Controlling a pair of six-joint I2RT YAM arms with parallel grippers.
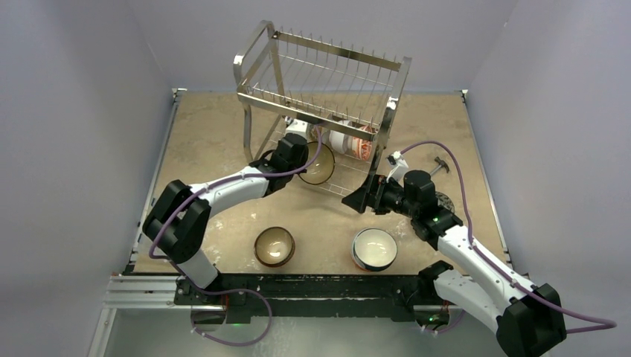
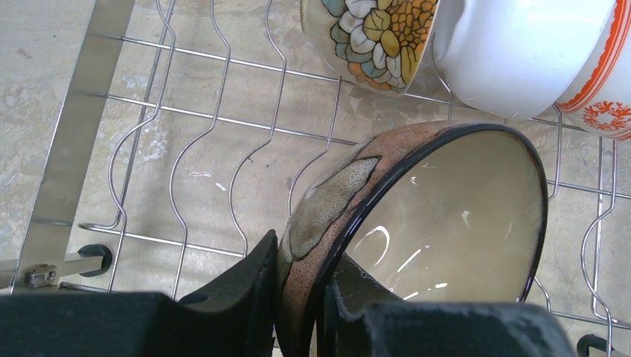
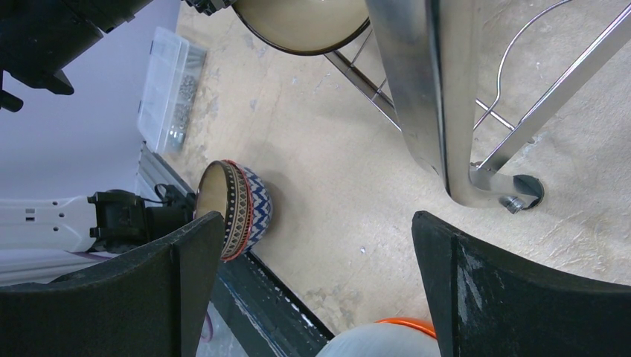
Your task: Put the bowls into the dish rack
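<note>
My left gripper is shut on the rim of a bowl (image 2: 461, 216) with a beige inside, dark rim and brown-grey outside. In the top view this bowl (image 1: 318, 165) is tilted over the lower tier of the metal dish rack (image 1: 305, 111); whether it touches the wires I cannot tell. Apart from the rack's front right leg, my right gripper stands open and empty. A brown bowl (image 1: 274, 246) sits at the front left of the table, and a white-lined bowl (image 1: 375, 248) at the front middle, seemingly stacked on an orange-rimmed one.
Along the back of the lower tier stand a flowered bowl (image 2: 379, 44), a white bowl (image 2: 521, 52) and a red-patterned bowl (image 2: 606, 104). The rack's upper tier is bare. A small hammer (image 1: 440, 165) lies at the right. Table space between the front bowls is clear.
</note>
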